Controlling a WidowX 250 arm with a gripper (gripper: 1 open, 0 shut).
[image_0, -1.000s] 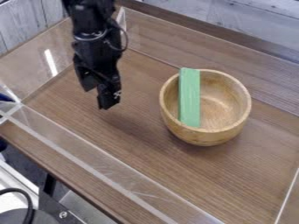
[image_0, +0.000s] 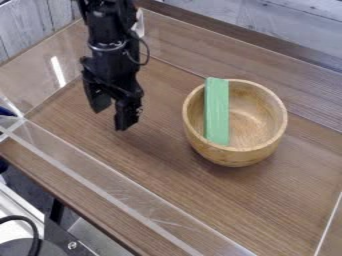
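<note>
My gripper (image_0: 112, 106), a dark robotic hand on a black arm, hangs low over the wooden table at the upper left, left of a wooden bowl (image_0: 254, 142). Its fingers point down and are spread open; I see nothing held between them. A long green block (image_0: 218, 108) rests in the bowl along its left side, reaching over the back rim.
The wooden table (image_0: 171, 200) has broad free room in front of the gripper and behind the bowl. The table's left edge runs diagonally at the lower left, with a dark cable beyond it.
The arm and hand have shifted slightly over the last second, and the finger posture looks a little different. The bowl and green block have not moved.
</note>
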